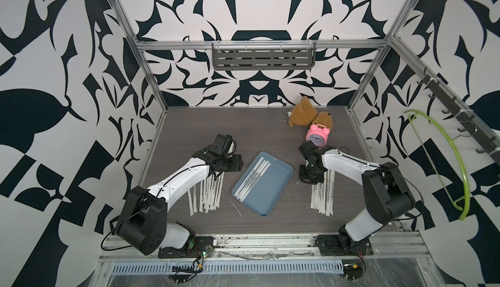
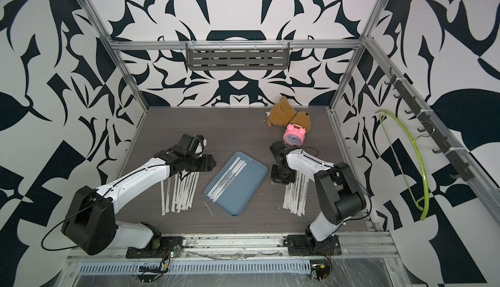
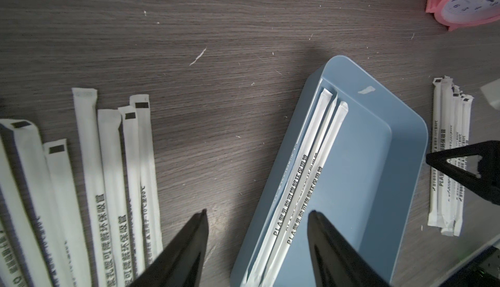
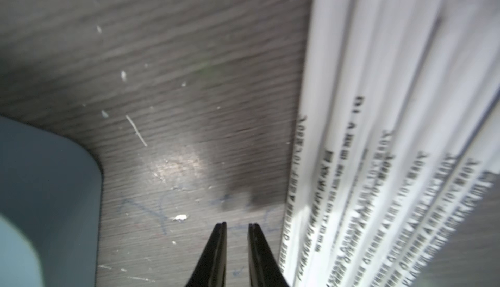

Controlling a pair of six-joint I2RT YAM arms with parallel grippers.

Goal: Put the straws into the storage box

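Observation:
A blue storage box (image 1: 273, 188) sits mid-table, several paper-wrapped straws (image 3: 291, 193) lying along its left side. A row of straws (image 3: 93, 182) lies left of the box, partly under my left gripper, which hangs open with nothing between its fingers. At the right lies another bundle of straws (image 4: 385, 182); my right gripper is low at that bundle's left edge, its two fingertips a short gap apart on bare table, nothing seen between them.
A pink alarm clock (image 1: 317, 136) and a brown plush toy (image 1: 303, 112) stand at the back right. The back left of the table is clear. A grey rack (image 1: 263, 57) hangs on the back wall.

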